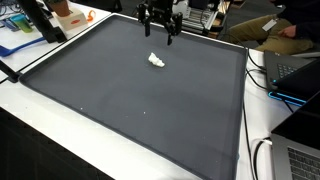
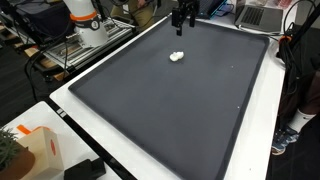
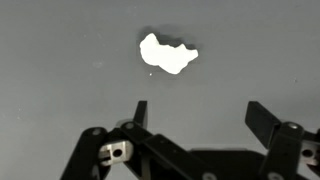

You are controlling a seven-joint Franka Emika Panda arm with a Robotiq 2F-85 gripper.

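One small, lumpy white object (image 1: pixel 156 60) lies on the dark grey tabletop (image 1: pixel 140 100), near the edge closest to the arm's base. The second exterior view has the same white object (image 2: pixel 177 56), alone on the bare surface. Seen from the wrist, the white piece (image 3: pixel 168 54) sits beyond the fingertips, toward the top of the picture. My gripper is open, its two black fingers spread wide with only bare table between them. In the first exterior view the gripper (image 1: pixel 158 38) hangs just behind the white object, apart from it.
Laptops (image 1: pixel 296 80) and cables stand off the right side of the table. Boxes and small items (image 1: pixel 66 15) crowd the far left corner. A plant pot (image 2: pixel 15 155) is at one corner in the second exterior view. Most of the grey surface is free.
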